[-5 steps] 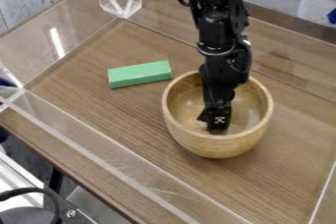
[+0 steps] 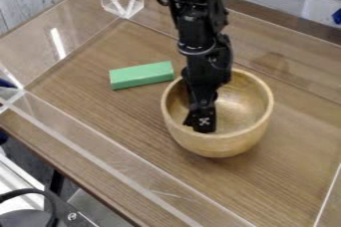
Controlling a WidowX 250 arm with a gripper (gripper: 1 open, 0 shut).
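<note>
The black robot gripper (image 2: 202, 115) reaches down from the top centre into a wooden bowl (image 2: 237, 139) on the table. Its lower end is inside the bowl, near the left part. The fingers are dark, and whatever may lie between them cannot be made out. A green block (image 2: 140, 75) lies on the table to the left of the bowl, apart from it.
The wooden table (image 2: 120, 161) is mostly clear around the bowl and block. A small clear plastic piece (image 2: 120, 2) is at the back left. A white object (image 2: 321, 7) sits at the top right edge.
The arm and gripper have shifted left within the bowl, and the bowl has moved slightly left. The green block looks unmoved.
</note>
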